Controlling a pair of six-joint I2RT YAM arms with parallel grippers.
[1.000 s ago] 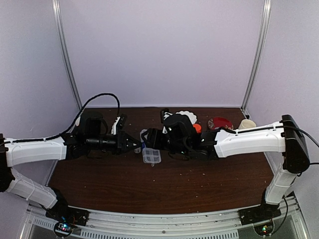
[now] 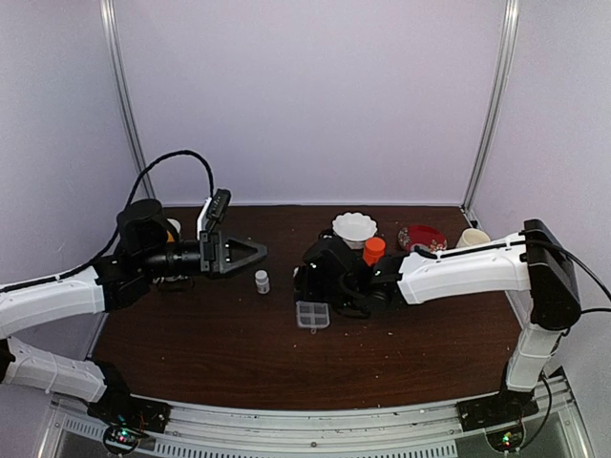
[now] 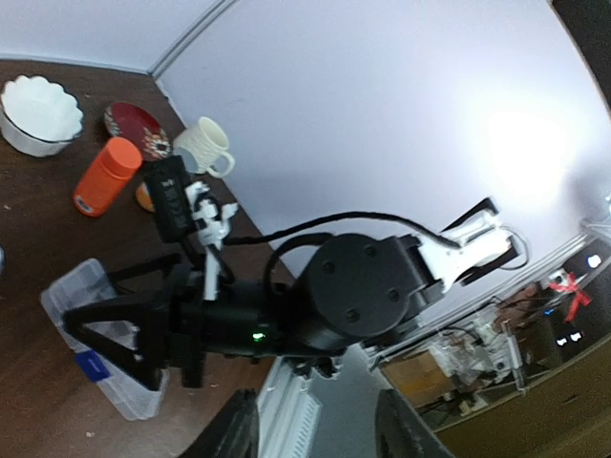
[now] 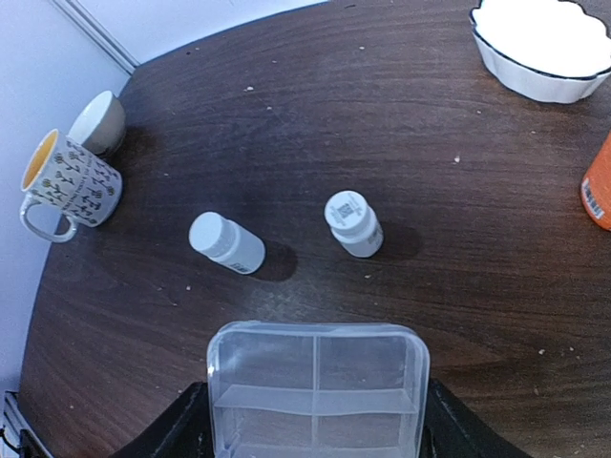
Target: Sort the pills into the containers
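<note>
My right gripper is shut on a clear divided pill box (image 2: 312, 315), which it holds by one edge. In the right wrist view the box (image 4: 318, 382) fills the bottom middle, and its compartments look empty. My left gripper is open, its fingers apart with nothing between them; in the top view it hovers left of the box. Two small white pill bottles stand on the table in the right wrist view, one bottle (image 4: 227, 242) to the left and the other bottle (image 4: 354, 224) near the middle. A blue clasp (image 3: 93, 365) shows on the box.
Behind the right arm are an orange bottle (image 2: 373, 250), a white scalloped bowl (image 2: 354, 227), a red bowl (image 2: 421, 238) and a cream mug (image 3: 203, 146). Another patterned mug (image 4: 84, 186) stands at the left. The table's front (image 2: 286, 372) is clear.
The two grippers have drawn apart. My left gripper has moved up and back in the top view, its fingers spreading. The right gripper has carried the box rightward, away from the white bottles.
</note>
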